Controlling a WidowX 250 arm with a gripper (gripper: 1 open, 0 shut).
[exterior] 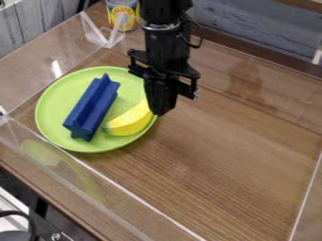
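Note:
The black gripper (161, 102) hangs over the right side of a green plate (58, 96). Its lower tip is just above the right end of a yellow banana (127, 121). Its fingers appear close together, with nothing visible held between them, though their tips are dark and hard to make out. A long blue block (89, 108) lies on the left part of the plate, beside the banana.
A can with a yellow and blue label (122, 17) stands at the back left. The wooden surface (239, 169) is clear to the right and front. A black cable lies at the lower left corner.

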